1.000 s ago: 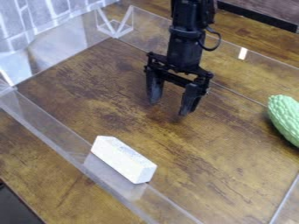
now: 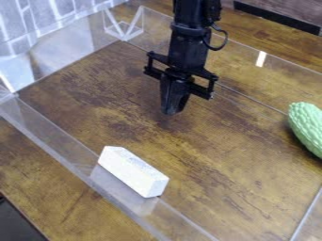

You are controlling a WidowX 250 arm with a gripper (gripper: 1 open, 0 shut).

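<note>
The black gripper [image 2: 174, 102] hangs at the upper middle of the camera view, above the wooden floor [image 2: 101, 104] of a clear-walled tray. Its fingers point down and are drawn together, with nothing visible between them.
A white block [image 2: 134, 172] lies at the lower left, and a green ridged object [image 2: 304, 126] lies at the right edge. Clear walls edge the tray. Most of the middle and left floor is bare.
About a second ago the fingers were apart; now they are closed. The gripper has since risen and shifted slightly left. The block and green object are unchanged.
</note>
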